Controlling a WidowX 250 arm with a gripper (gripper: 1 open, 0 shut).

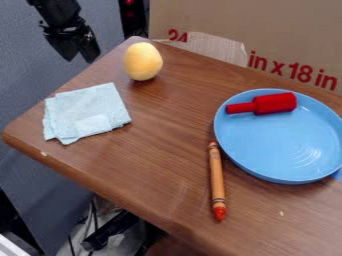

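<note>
My black gripper (pixel 72 40) hangs at the top left of the camera view, off the table's edge and left of a yellow egg-shaped object (pixel 143 61); whether it is open or shut is hard to tell. A folded light-blue cloth (pixel 86 114) lies on the left of the table. A blue plate (pixel 281 150) on the right holds a red cylindrical object (pixel 271 104) with a narrower handle. An orange crayon (pixel 217 185) lies left of and below the plate.
The wooden table (pixel 140 165) has clear space in the middle and lower left. A cardboard box (pixel 261 35) stands along the back. Beyond the left edge is a grey-blue surface with dark items below.
</note>
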